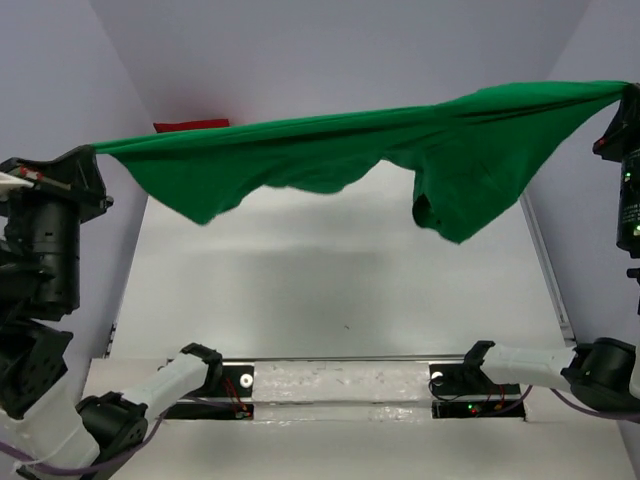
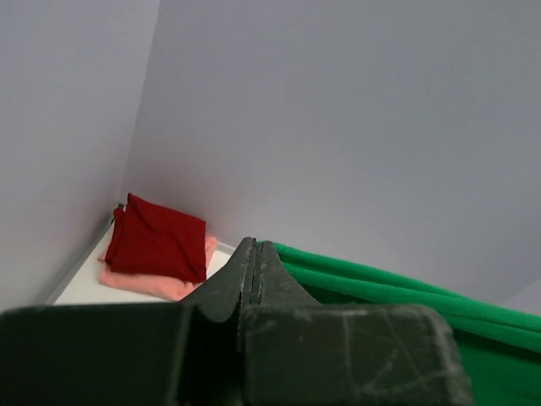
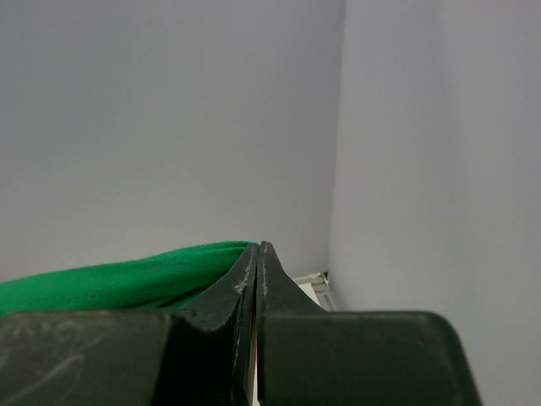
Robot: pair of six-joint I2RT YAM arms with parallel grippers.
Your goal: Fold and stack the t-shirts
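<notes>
A green t-shirt (image 1: 330, 150) hangs stretched in the air between my two grippers, its upper edge nearly straight and its lower edge uneven. My left gripper (image 1: 92, 150) is shut on one end of it; in the left wrist view the green cloth (image 2: 397, 292) runs off to the right from the closed fingertips. The other end is pinched by my right gripper (image 1: 630, 90), and in the right wrist view the cloth (image 3: 135, 275) leads left from the tips. A folded red shirt (image 2: 161, 237) lies on a folded pink one (image 2: 152, 283) at the back left.
The white table (image 1: 330, 290) is bare below the hanging cloth, with only a shadow on it. Grey walls (image 1: 330, 50) close in the back and both sides. In the top view the shirt hides most of the folded pile.
</notes>
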